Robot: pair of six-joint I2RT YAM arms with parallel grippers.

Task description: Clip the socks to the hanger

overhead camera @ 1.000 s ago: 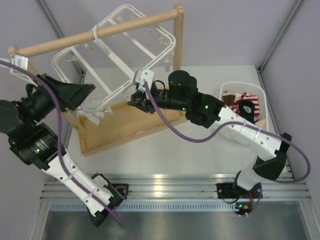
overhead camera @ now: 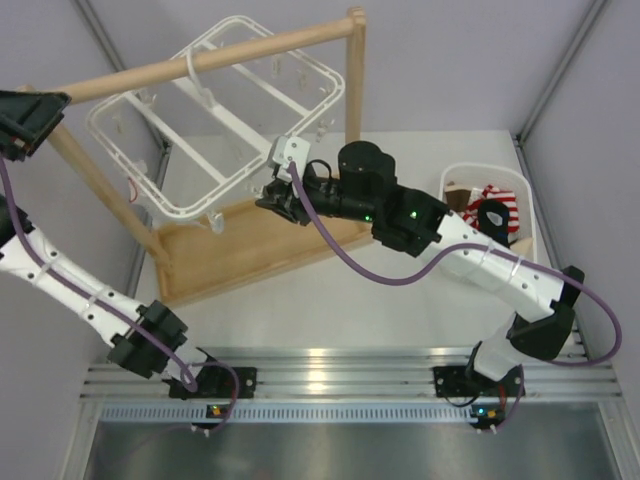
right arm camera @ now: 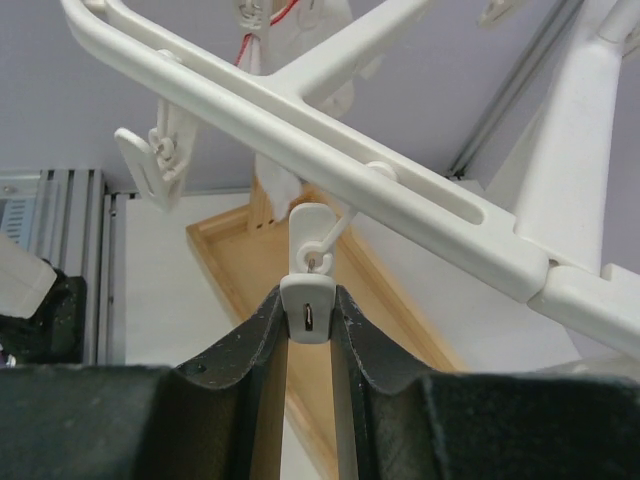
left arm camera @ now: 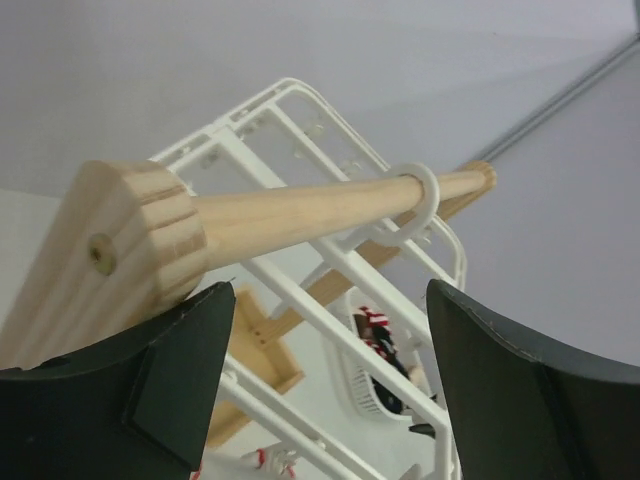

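The white clip hanger hangs by its hook from the wooden bar and is tilted. My right gripper is at its near edge, shut on a white clip below the frame. A white sock with red trim hangs from the hanger's far part in the right wrist view. In the left wrist view, red-and-white cloth shows small and partly hidden behind the frame. My left gripper is partly open, fingers apart with nothing held between them, by the rack's left top corner.
The wooden bar and its post end are close to my left gripper. A white basket with striped and dark socks stands at the right. Free clips hang along the frame. The front floor is clear.
My left gripper has moved left, away from the hanger's front-left corner to outside the rack's post. The hanger has swung and the socks have shifted with it. My right arm stayed still.
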